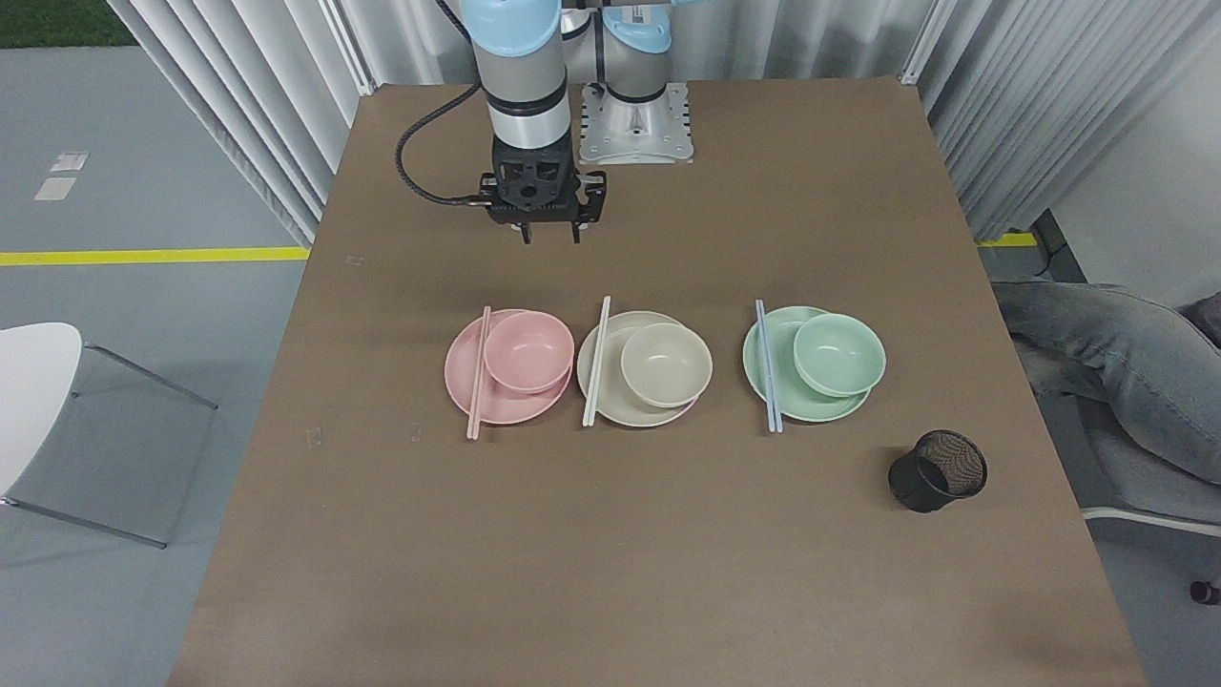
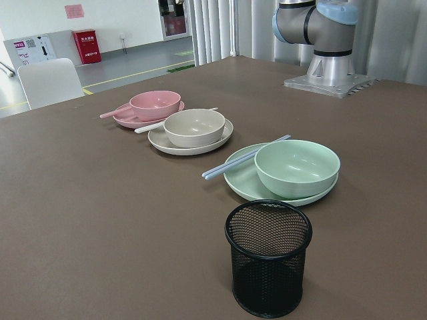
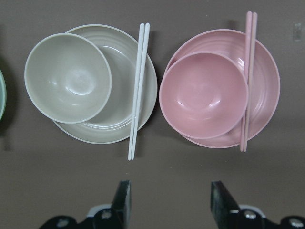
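Note:
My gripper [image 1: 550,234] hangs open above the table [image 1: 641,550], behind the place settings, nothing between its fingers; both fingertips show at the bottom of the wrist view. The pink plate [image 1: 458,372] carries a pink bowl [image 1: 528,349] and pink chopsticks [image 1: 478,389]. The middle cream plate [image 1: 609,395] has a cream bowl [image 1: 666,362] and white chopsticks [image 1: 597,364]. The mint plate [image 1: 784,338] holds a mint bowl [image 1: 838,353], with pale blue chopsticks [image 1: 768,366] along its left side.
A black mesh cup [image 1: 936,481] stands at the front right, beyond the mint setting. The front of the table and the area behind the dishes are otherwise clear. A chair [image 1: 34,395] is left of the table; a person's leg [image 1: 1110,355] is at the right.

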